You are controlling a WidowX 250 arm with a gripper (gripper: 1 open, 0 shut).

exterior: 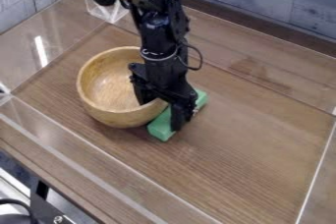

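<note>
The black robot arm reaches down from the top centre to its gripper (pixel 163 98), which hangs low over the right rim of a wooden bowl (pixel 98 90) and a green object (pixel 168 126). The green object lies on the wooden table beside the bowl, partly covered by the dark fingers. Whether the gripper is open, shut or holding the green object is hard to make out, as the fingers are dark and overlap.
The wooden table (pixel 256 144) is clear to the right and in front. A clear plastic piece (pixel 105 4) is at the back left. Blue-grey boards border the back.
</note>
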